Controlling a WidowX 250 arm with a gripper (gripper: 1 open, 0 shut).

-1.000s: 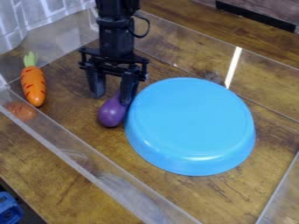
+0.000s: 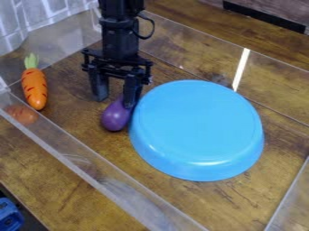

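The black arm hangs from the top centre, its gripper (image 2: 116,88) low over the wooden table, just above a purple eggplant (image 2: 116,115). Whether the dark fingers are open or shut on something is hard to tell. The eggplant lies against the left edge of a large upturned blue bowl or lid (image 2: 196,124).
An orange carrot (image 2: 35,87) with a pale green top lies at the left. A clear plastic wall (image 2: 60,153) runs along the lower left, with a blue object (image 2: 7,215) at the corner. Bare table shows at the back right and lower right.
The gripper appears to have shifted very slightly; the eggplant and the blue bowl stay about where they were.
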